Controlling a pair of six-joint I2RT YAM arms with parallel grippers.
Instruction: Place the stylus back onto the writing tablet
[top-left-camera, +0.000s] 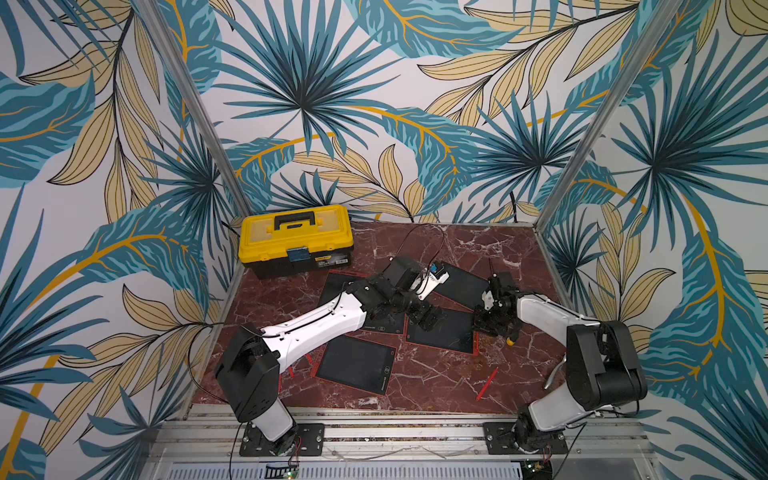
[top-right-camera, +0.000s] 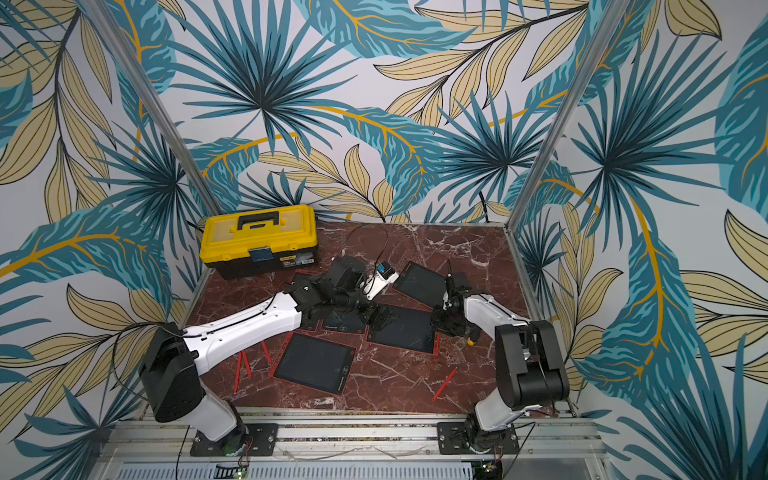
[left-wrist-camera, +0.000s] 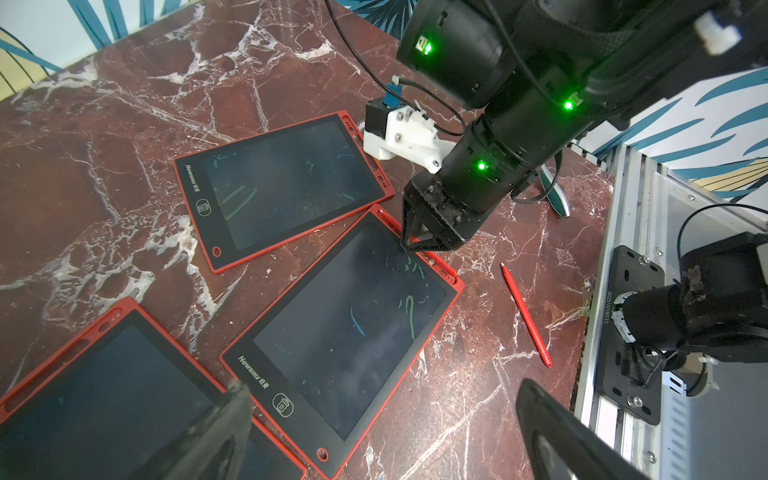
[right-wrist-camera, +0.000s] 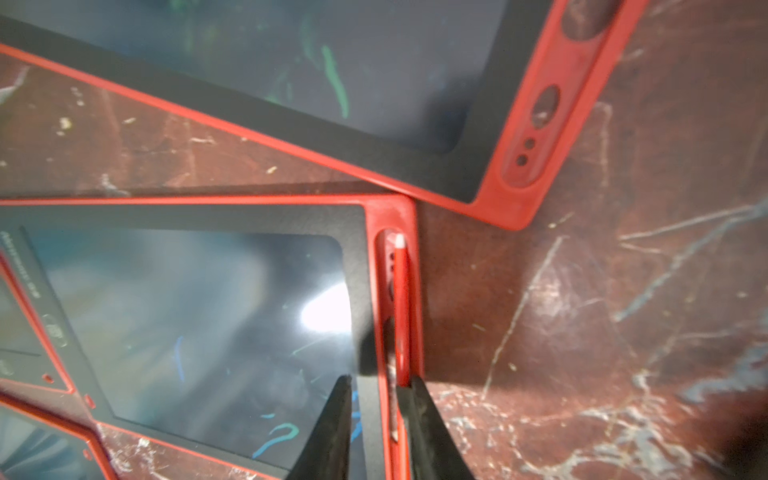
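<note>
A red stylus (right-wrist-camera: 402, 312) with a white tip lies lengthwise along the holder groove on the red edge of a writing tablet (right-wrist-camera: 240, 312). My right gripper is open over that edge, one fingertip close to the stylus's lower end; whether they touch, I cannot tell. From the left wrist view, the same tablet (left-wrist-camera: 352, 328) lies flat with the right arm's black gripper at its holder edge. My left gripper stands wide open above the tablets, nothing between its blurred fingers.
A second tablet (left-wrist-camera: 280, 192) borders the first, and another (top-left-camera: 356, 364) lies nearer the front. One loose red stylus (left-wrist-camera: 526, 316) rests on bare marble at the front right; more (top-right-camera: 237, 372) are at the left. A yellow toolbox (top-left-camera: 296, 236) occupies the back left corner.
</note>
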